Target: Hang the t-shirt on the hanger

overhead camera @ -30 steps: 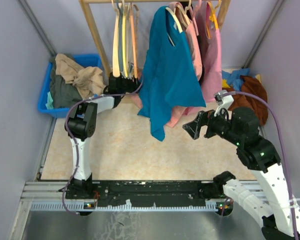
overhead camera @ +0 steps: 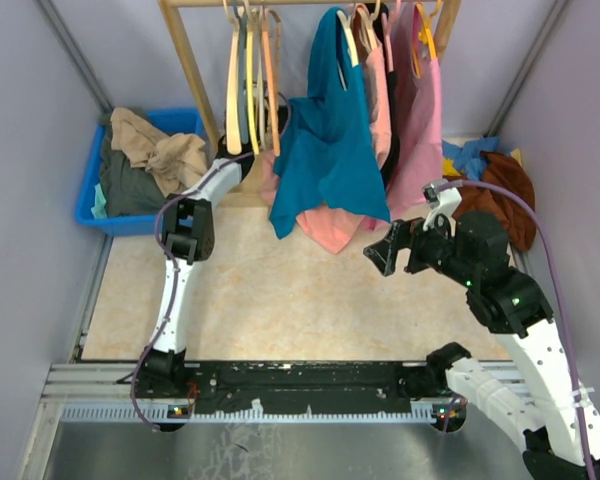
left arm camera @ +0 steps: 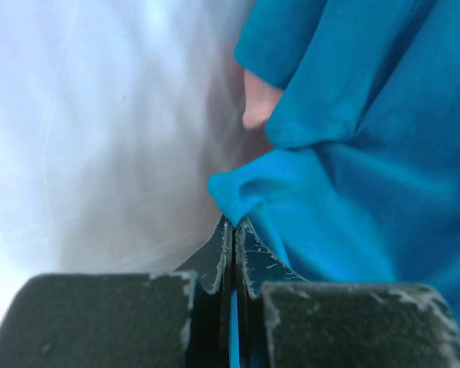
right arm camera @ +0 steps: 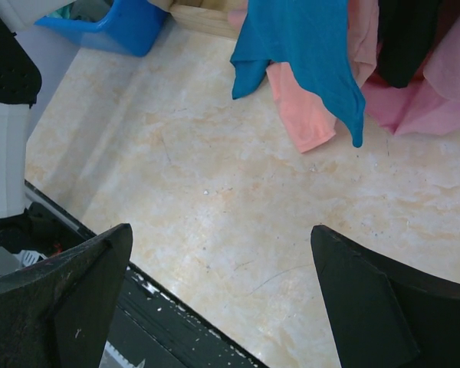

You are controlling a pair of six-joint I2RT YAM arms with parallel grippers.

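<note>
A teal t-shirt (overhead camera: 330,150) hangs from the rack on a pale hanger (overhead camera: 348,38), its body skewed toward the left. In the left wrist view my left gripper is shut with a pinched fold of the teal cloth (left arm camera: 280,192) at its fingertips. From above, that gripper is mostly hidden behind the empty hangers (overhead camera: 250,90) left of the shirt. Over the floor at the right, away from the garments, my right gripper stands open with nothing between its fingers.
Pink garments (overhead camera: 420,140) and a black one hang close on the teal shirt's right. A blue bin (overhead camera: 90,195) of clothes sits at the far left, and a brown cloth pile (overhead camera: 510,190) at the right. The middle floor is clear.
My left arm has shifted, its elbow moving right. The teal shirt has been drawn up and leftward, its hem rising and more pink cloth showing below. The right arm stays put.
</note>
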